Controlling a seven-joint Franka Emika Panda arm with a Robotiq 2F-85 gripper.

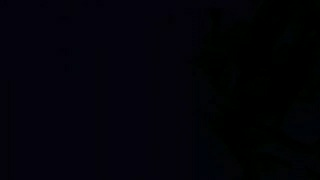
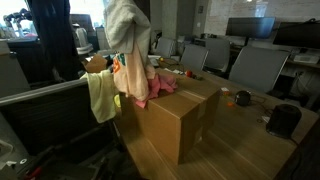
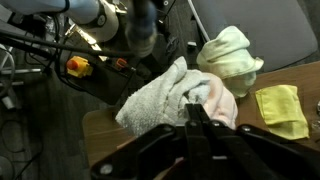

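Observation:
A pale, whitish cloth point(image 2: 126, 27) hangs in the air in exterior view 2, its lower end pinkish and reaching down to the box top. In the wrist view the white cloth point(image 3: 165, 97) and its pink part point(image 3: 218, 102) spread out beyond my gripper. The dark fingers are together, their tips against the cloth, and it appears pinched there. My gripper cannot be made out in exterior view 2. Exterior view 1 is nearly black.
A brown box point(image 2: 165, 115) stands on the wooden table point(image 2: 230, 140), with a reddish cloth point(image 2: 155, 84) on top. A pale yellow cloth point(image 3: 228, 55) and a yellow cloth point(image 3: 282, 110) lie apart. A dark speaker-like object point(image 2: 284, 121) stands at right; chairs are behind.

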